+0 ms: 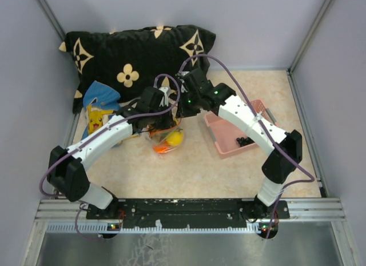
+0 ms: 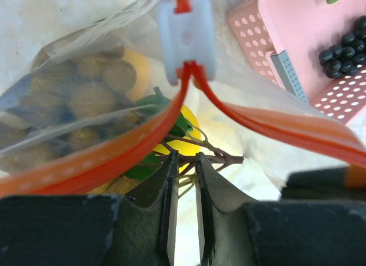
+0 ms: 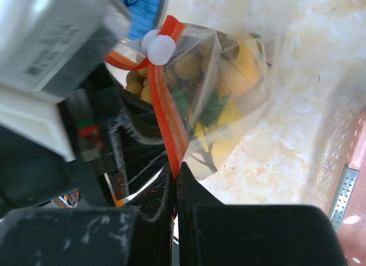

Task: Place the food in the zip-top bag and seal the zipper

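A clear zip bag (image 1: 162,141) with an orange zipper (image 3: 171,114) and white slider (image 2: 187,40) holds brown round food (image 2: 91,97), green leaves (image 3: 214,106), brown stems and yellow items (image 1: 174,138). My left gripper is inside the bag's mouth, shut on a stem among the food. My right gripper is shut on the orange zipper strip at the bag's edge. In the top view both grippers meet over the bag, hiding much of it.
A pink basket (image 1: 226,141) with dark grapes (image 2: 343,57) stands to the right. A black patterned pillow (image 1: 131,54) and blue cloth (image 1: 94,94) lie behind and left. The front of the table is clear.
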